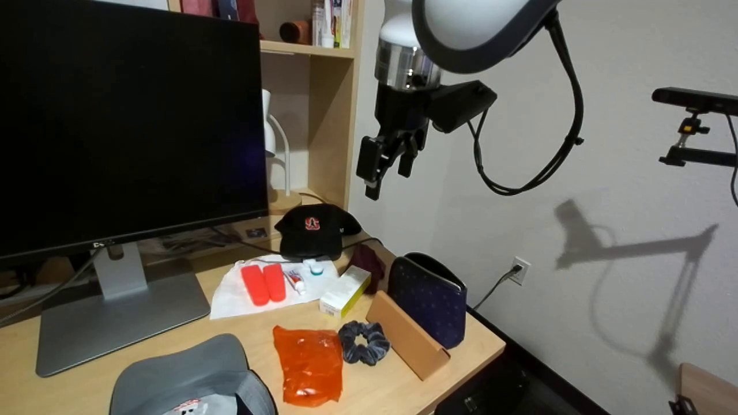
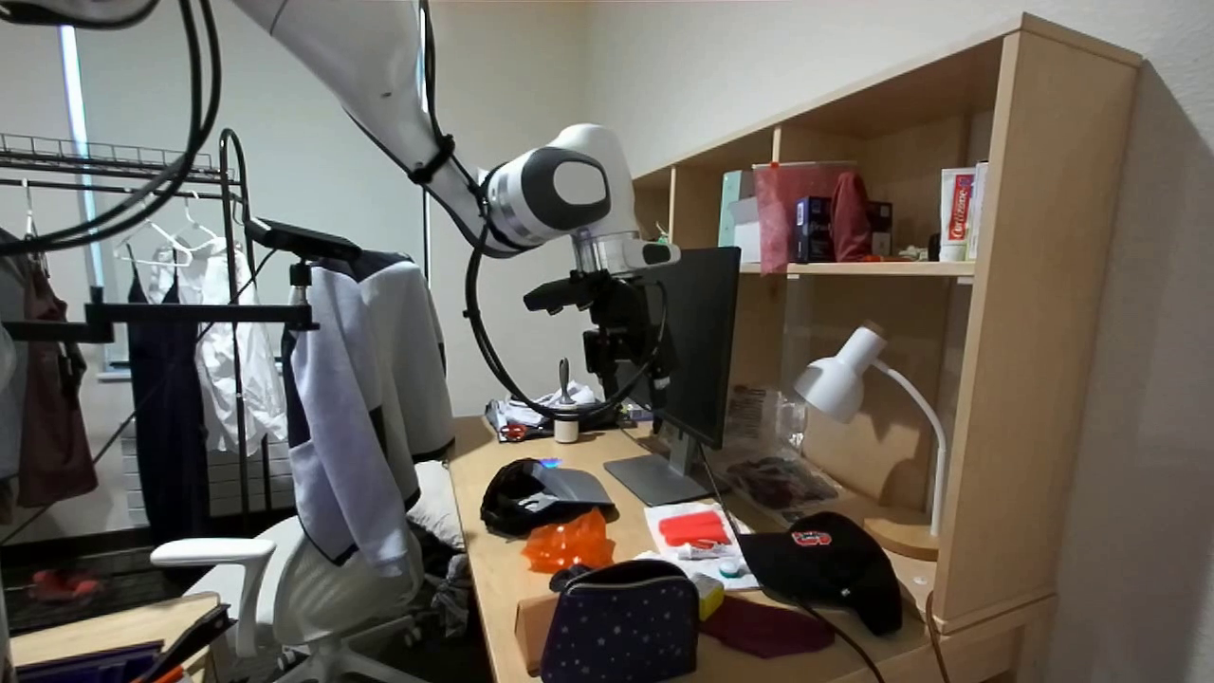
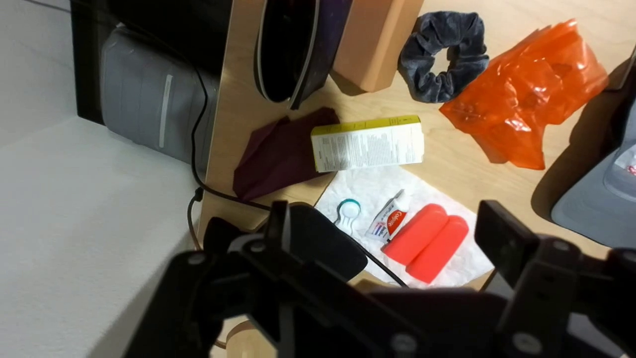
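Observation:
My gripper (image 1: pixel 388 181) hangs open high above the desk, nothing between its fingers. On a white cloth (image 1: pixel 226 301) lie two red pieces (image 3: pixel 424 241) side by side, a small Colgate tube (image 3: pixel 390 218) and a small clear item with a teal rim (image 3: pixel 349 210). A white and yellow box (image 3: pixel 368 143) rests beside a maroon cloth (image 3: pixel 280 155). Further along are a dark scrunchie (image 1: pixel 364 342), an orange plastic bag (image 1: pixel 308 366), a tan box (image 1: pixel 406 334) and a dark blue pouch (image 1: pixel 427 301). In the wrist view, the fingers partly cover the black cap (image 3: pixel 322 238).
A large monitor (image 1: pixel 124 131) stands at the left of exterior view 1, with a grey cap (image 1: pixel 181 373) in front. A white lamp (image 2: pixel 836 385) and a wooden shelf (image 2: pixel 1024 341) rise behind the black cap. Bare desk shows around the orange bag.

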